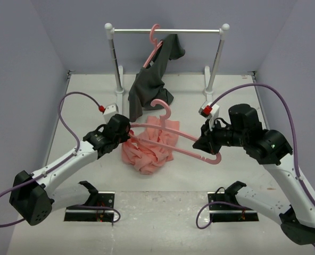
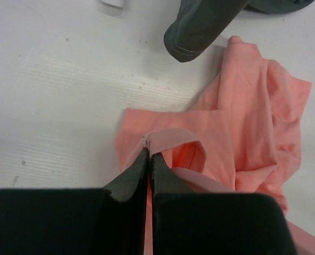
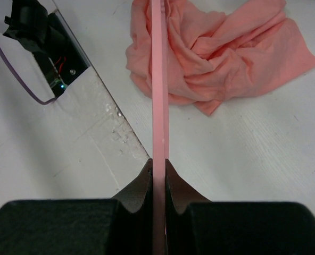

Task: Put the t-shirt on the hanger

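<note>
A pink hanger (image 1: 173, 145) is held in the air, its hook upward, with my right gripper (image 1: 209, 147) shut on its right end. In the right wrist view, the hanger's bar (image 3: 159, 95) runs between those fingers. The crumpled pink t-shirt (image 1: 152, 154) lies on the table below. My left gripper is shut on a raised edge of the t-shirt (image 2: 171, 139), which loops open at the fingertips. Close to that loop comes the hanger's left part (image 2: 205, 182); whether its tip is inside the cloth I cannot tell.
Behind stands a white rack (image 1: 195, 31) with a dark grey garment (image 1: 152, 79) on another pink hanger (image 1: 154, 40). The garment's lower end hangs close behind the t-shirt. White table is clear at both sides.
</note>
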